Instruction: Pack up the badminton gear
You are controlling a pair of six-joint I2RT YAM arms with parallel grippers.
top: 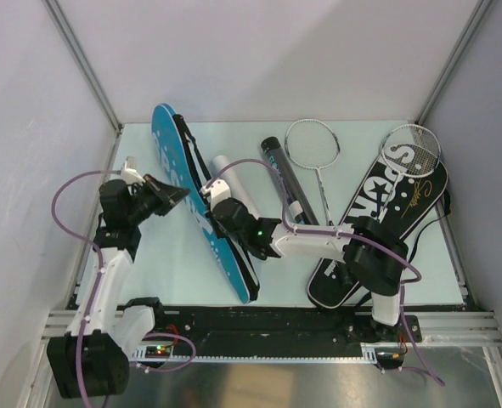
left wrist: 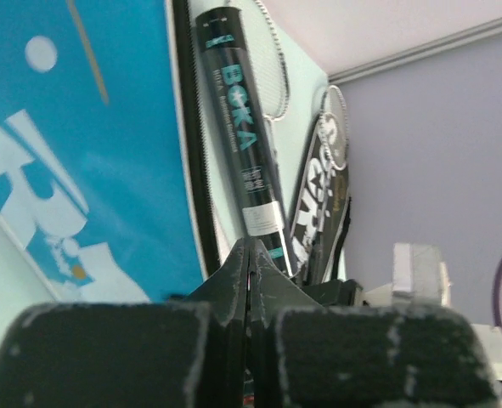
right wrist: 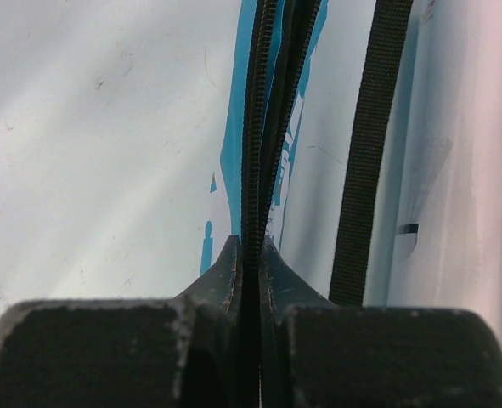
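Observation:
A long blue racket bag (top: 169, 153) stands tilted on its side, running from back left to front. My right gripper (top: 212, 212) is shut on the bag's zipped black edge (right wrist: 253, 161) near its middle. My left gripper (top: 170, 194) hangs just left of the bag, shut, with nothing seen between its fingers; its wrist view shows the blue face (left wrist: 106, 204). A dark BOKA tube (left wrist: 242, 127) and a pale tube (top: 238, 178) lie right of the bag. Two rackets (top: 313, 143) (top: 410, 151) lie further right, one on a black bag (top: 361, 204).
A black strap (right wrist: 365, 144) runs beside the zip. The table (top: 136, 255) has bare surface at the left, under and around my left arm. Walls bound the table at the back and sides.

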